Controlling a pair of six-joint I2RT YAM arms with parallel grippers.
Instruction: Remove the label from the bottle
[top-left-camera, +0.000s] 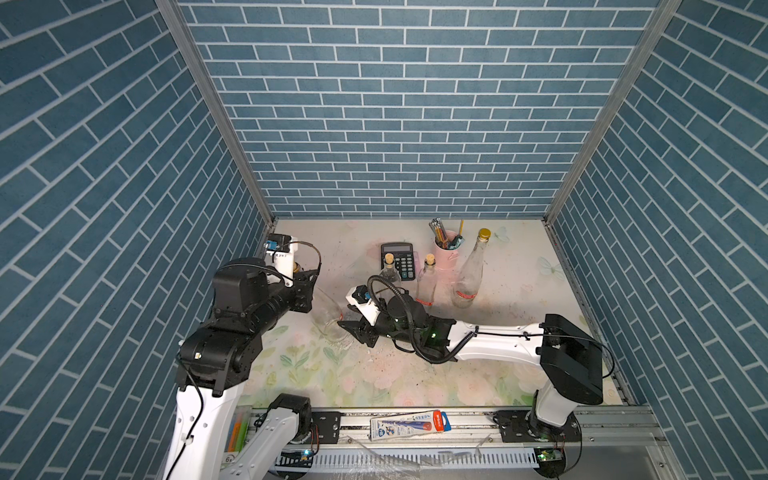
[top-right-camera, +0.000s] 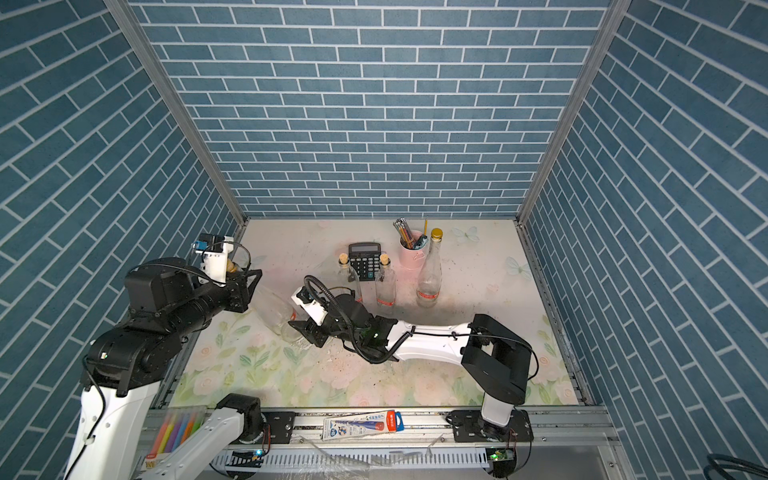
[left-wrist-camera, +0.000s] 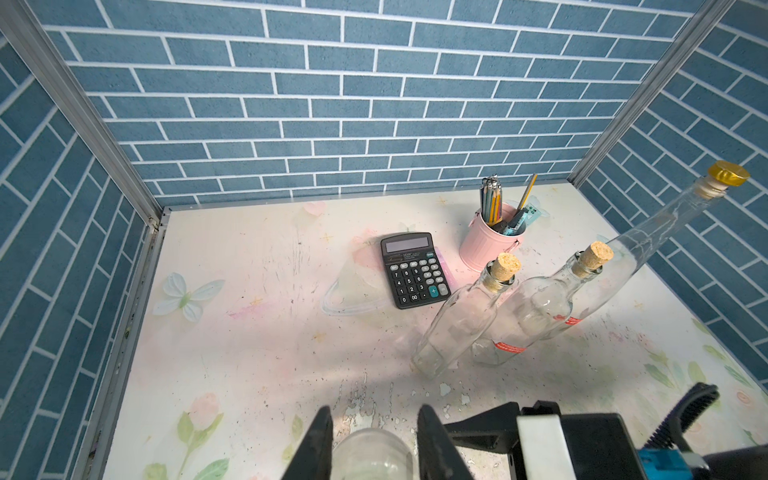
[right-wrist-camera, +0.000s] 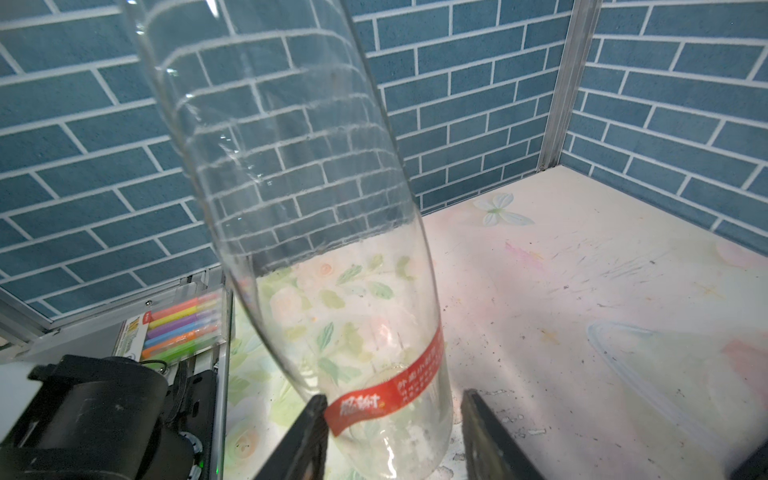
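A clear glass bottle hangs tilted over the table, held near its top by my left gripper (top-left-camera: 309, 293), whose fingers stand on either side of the glass (left-wrist-camera: 373, 456) in the left wrist view. A red label with white print (right-wrist-camera: 388, 396) wraps round the lower part of the bottle. In the right wrist view my right gripper is at label height, its fingers parted with the bottle's base seen between them. One fingertip (right-wrist-camera: 318, 412) is close to the label's left end; whether it touches cannot be told.
Two corked bottles (left-wrist-camera: 456, 320) (left-wrist-camera: 532, 308) and a tall bottle with a gold cap (left-wrist-camera: 632, 256) stand right of centre. Behind are a black calculator (left-wrist-camera: 414, 269) and a pink pencil cup (left-wrist-camera: 489, 240). Bare table lies at the left back.
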